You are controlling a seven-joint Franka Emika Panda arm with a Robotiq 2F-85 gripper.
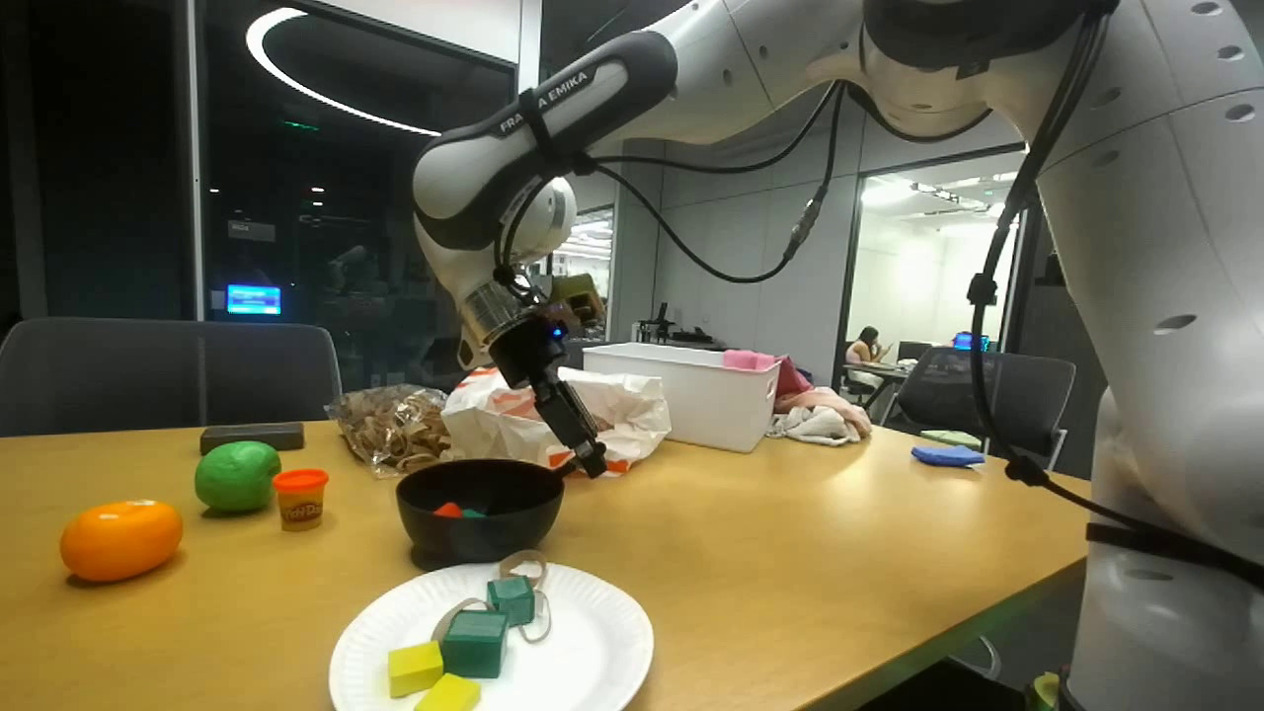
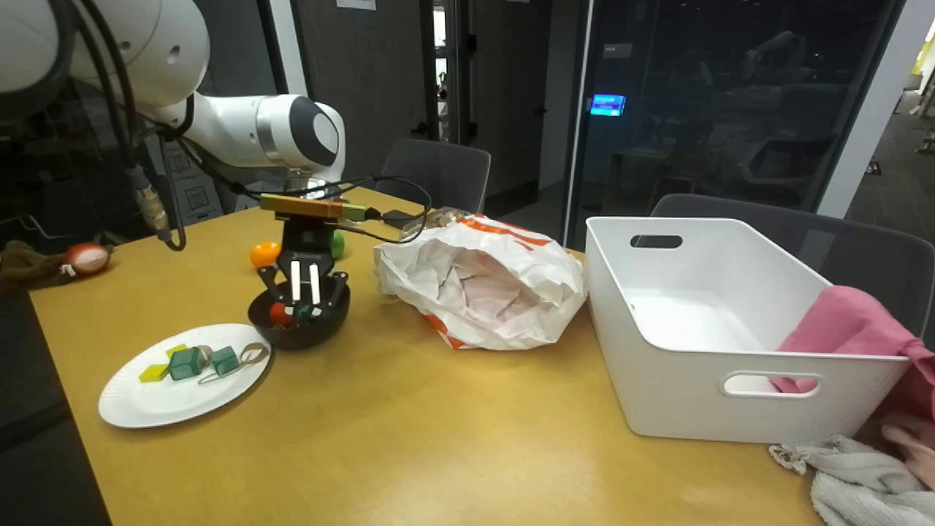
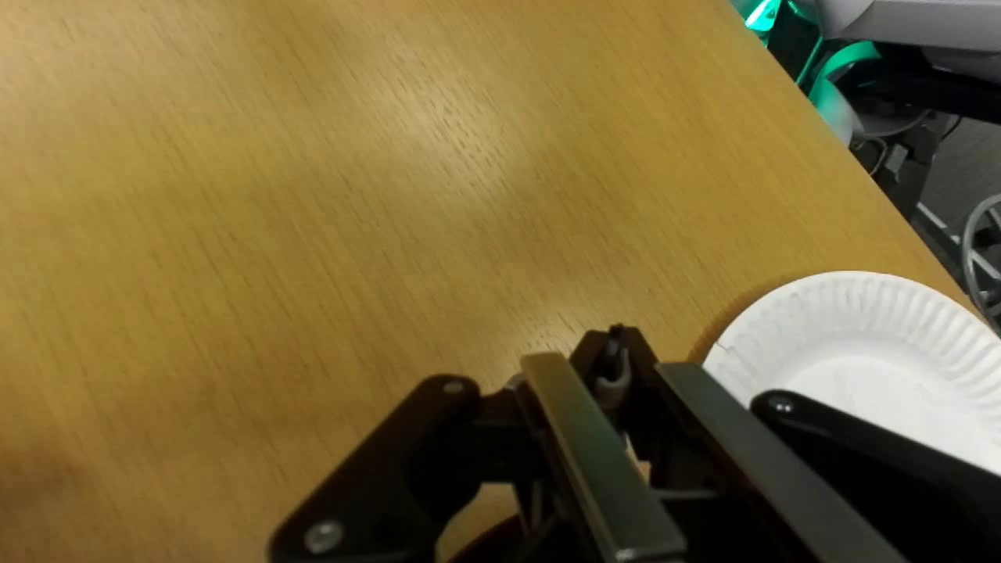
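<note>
A black bowl-shaped pan [image 1: 480,517] with a short handle [image 1: 569,467] stands beyond the white paper plate [image 1: 604,640], tilted slightly. Red and green pieces show inside it. At the handle, my gripper [image 1: 586,460] is shut, apparently on it, with the arm reaching down from above. The second exterior view has the gripper [image 2: 307,308] in front of the pan [image 2: 326,326]. In the wrist view a small dark piece [image 3: 614,371] shows between the fingers; most of the pan is hidden. Green blocks [image 1: 474,644], yellow blocks [image 1: 415,669] and tan bands lie on the plate.
Left of the pan are an orange fruit [image 1: 120,540], a green fruit [image 1: 237,476] and a Play-Doh tub [image 1: 301,500]. Behind it sit a crumpled white bag [image 2: 491,289] and a white bin [image 2: 745,394]. The table's right side is mostly clear.
</note>
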